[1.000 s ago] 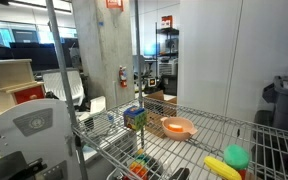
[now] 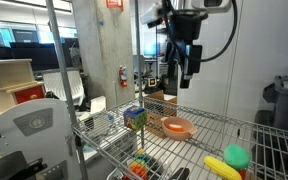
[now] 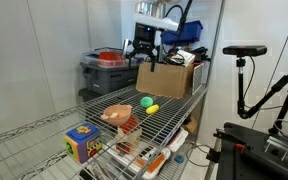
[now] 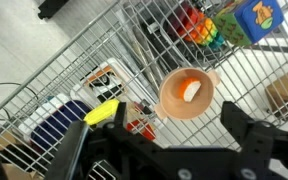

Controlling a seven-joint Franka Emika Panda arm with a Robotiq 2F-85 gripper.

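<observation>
My gripper hangs above the wire rack, its fingers spread and nothing between them. In the wrist view, black fingers frame the lower part on both sides. A pinkish-orange bowl lies between and above them in that view, with a small orange-and-white item inside. On the rack, a yellow elongated object and a green round object are close together. A colourful box stands on the rack on the other side of the bowl.
The wire rack has bare stretches around the objects. Beneath its wires lie several coloured items. Dark storage bins and a cardboard box stand behind.
The arm was out of exterior view 1 a second ago, and now hangs above the rack at top centre-right. The objects have not visibly moved.
</observation>
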